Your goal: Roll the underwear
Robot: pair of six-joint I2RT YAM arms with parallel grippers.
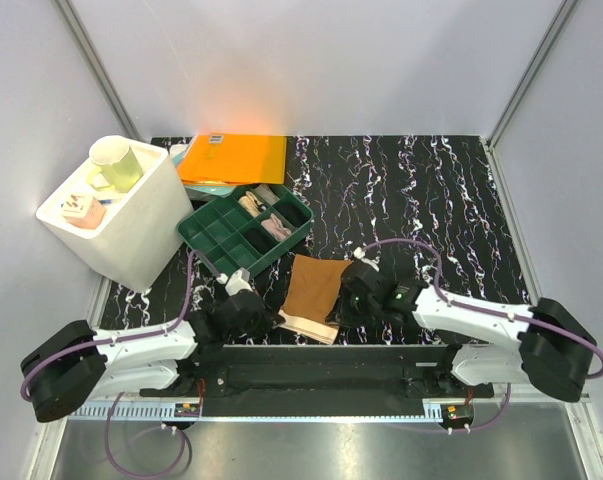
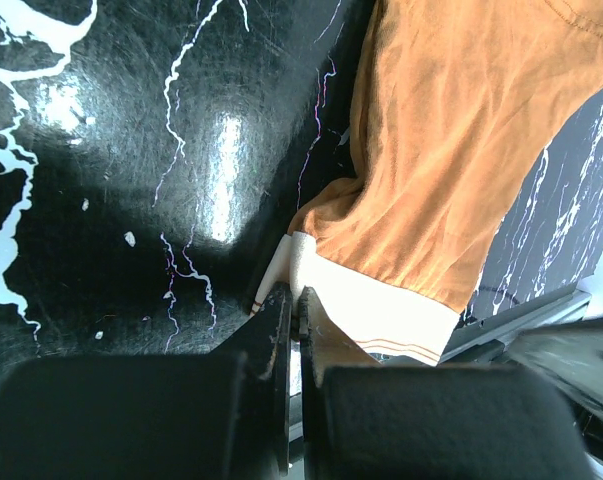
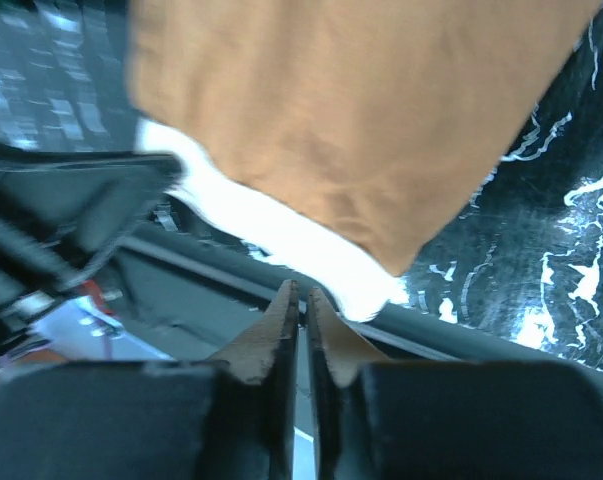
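The orange-brown underwear (image 1: 313, 287) lies flat on the black marbled table, its white waistband (image 1: 308, 328) along the near side. In the left wrist view, my left gripper is shut on the left end of the waistband (image 2: 381, 308), where the cloth bunches into a small fold. My right gripper (image 1: 334, 322) is at the other end of the band. In the right wrist view the fingertips of the right gripper stand slightly apart beside the waistband's end (image 3: 356, 280), with no cloth visible between them.
Behind the cloth sits a green divided box (image 1: 221, 225) holding several rolled items. A white bin (image 1: 146, 230) stands at the left and an orange folder (image 1: 236, 160) lies at the back. The table (image 1: 411, 195) is bare at the back right.
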